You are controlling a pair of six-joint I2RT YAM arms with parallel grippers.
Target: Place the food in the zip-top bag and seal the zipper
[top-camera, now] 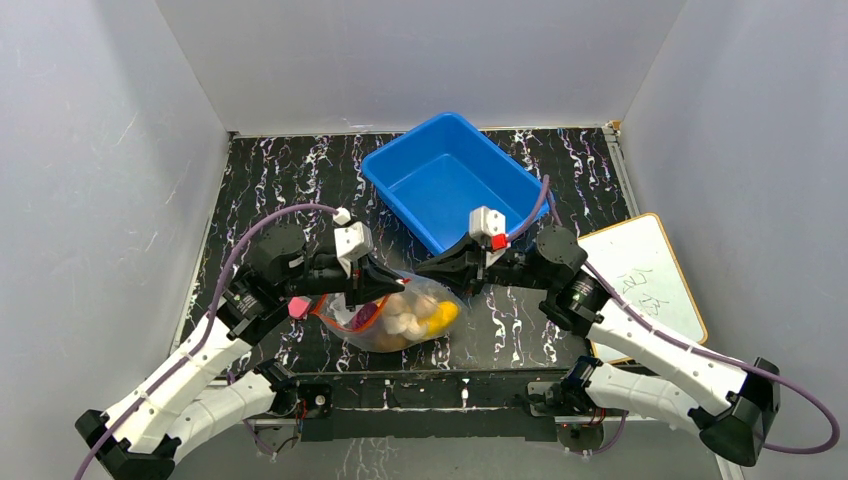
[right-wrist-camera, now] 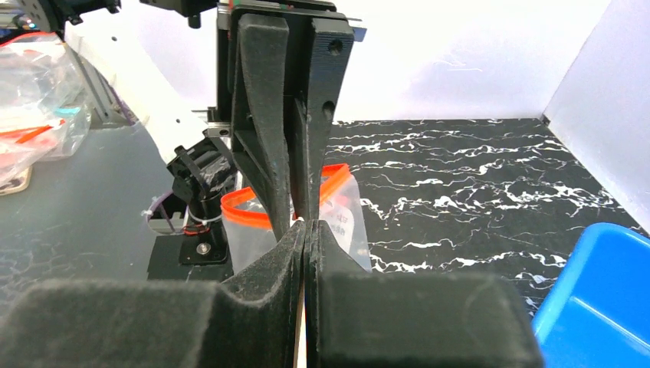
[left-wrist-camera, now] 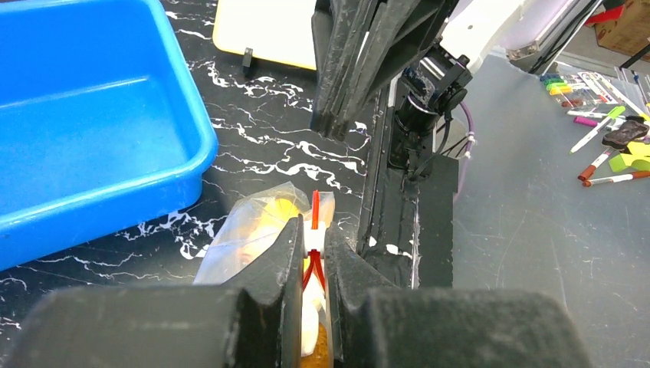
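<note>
The clear zip top bag (top-camera: 420,335) lies on the table with pale food (top-camera: 402,322) and a yellow piece (top-camera: 440,318) inside. Its red zipper (top-camera: 345,325) gapes on the left side. My left gripper (top-camera: 403,286) is shut on the zipper at the bag's back corner; a small white piece (left-wrist-camera: 314,239) and the red strip show between its fingers in the left wrist view. Just right of it, my right gripper (top-camera: 420,270) is shut, with nothing showing between its fingertips. The orange-red rim (right-wrist-camera: 245,213) stands open behind the left fingers in the right wrist view.
An empty blue bin (top-camera: 450,175) stands behind the bag. A pink object (top-camera: 299,307) sits at the bag's left. A whiteboard (top-camera: 640,275) lies at the right. The table's back left is clear.
</note>
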